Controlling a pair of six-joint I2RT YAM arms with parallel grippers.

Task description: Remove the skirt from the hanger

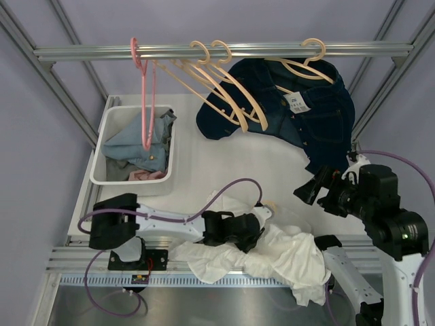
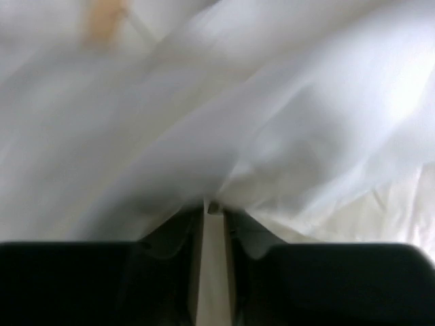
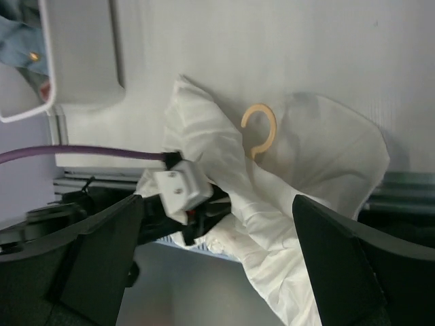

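A white skirt (image 1: 285, 265) lies crumpled at the front edge of the board, hanging over it. In the right wrist view a beige hanger hook (image 3: 268, 129) pokes out from its folds. My left gripper (image 1: 250, 241) is down in the skirt, white fabric (image 2: 306, 122) filling its wrist view; the fingertips look close together, but whether they hold fabric cannot be told. My right gripper (image 1: 316, 187) is open above the board to the right of the skirt, nothing between its fingers.
A rail (image 1: 88, 53) carries empty beige hangers (image 1: 234, 109), a pink hanger (image 1: 144, 102) and dark denim (image 1: 319, 129) on a hanger. A white bin (image 1: 102, 163) with clothes stands at the left. The middle of the board is clear.
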